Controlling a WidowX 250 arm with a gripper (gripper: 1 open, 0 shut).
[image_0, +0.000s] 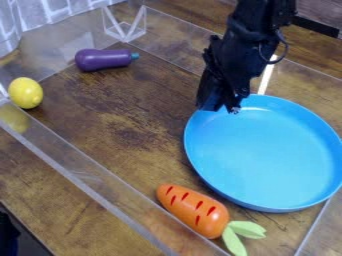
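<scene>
My black gripper hangs just above the upper-left rim of a large blue plate, its fingertips pointing down and shut, with nothing visible between them. A purple eggplant lies at the back left, a yellow lemon at the left edge, and an orange toy carrot with green leaves in front of the plate.
The wooden table is clear through its middle. Clear low walls run along the left and front. A small pale wire-like object stands at the back left.
</scene>
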